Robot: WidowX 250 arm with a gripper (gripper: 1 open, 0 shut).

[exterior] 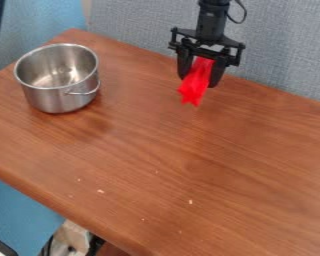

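Note:
My black gripper (202,62) hangs at the top centre, near the back edge of the wooden table, shut on a red object (194,85) that dangles below the fingers, its lower part pointed and crumpled-looking. I cannot tell whether its lower tip touches the table. A steel pot (57,78) with side handles stands upright at the left, apart from the gripper.
The table (203,180) is bare across the middle, front and right. Its left edge drops away at the lower left, and a textured grey wall (290,50) runs behind its back edge.

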